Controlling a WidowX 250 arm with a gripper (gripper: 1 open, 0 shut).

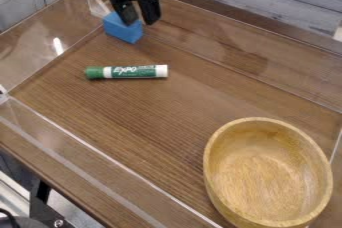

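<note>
My black gripper (134, 10) is at the top of the view, open, just over a blue block (124, 31) on the wooden table. Whether its fingers touch the block I cannot tell. Below, a white and green Expo marker (126, 72) lies horizontally.
A large wooden bowl (267, 172) fills the lower right. The middle and right of the table (227, 72) are otherwise bare wood. The table's edge runs along the lower left.
</note>
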